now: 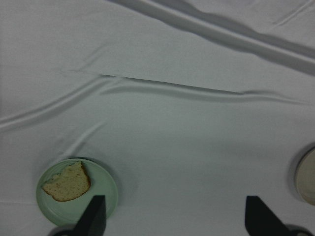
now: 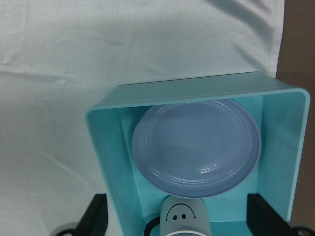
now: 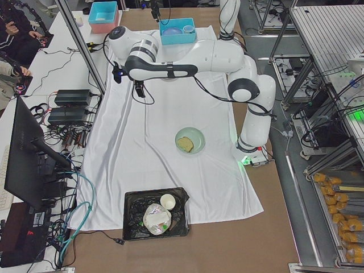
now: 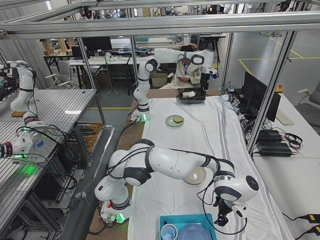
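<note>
A green plate [image 1: 103, 191] holding a slice of bread [image 1: 69, 184] lies on the white cloth. A beige round dish [image 4: 195, 176] rests further along the cloth. A teal bin [image 2: 278, 152] holds a blue plate [image 2: 196, 145] and a mug [image 2: 184, 219] with a face drawn on it. My left gripper is open high over the cloth, nothing between its fingers. My right gripper is open above the teal bin, empty.
A black tray [image 3: 131, 216] with a white cup and a wrapped item sits at one end of the cloth. A monitor, boxes and cables [image 3: 65, 116] line the side table. The middle of the cloth is clear.
</note>
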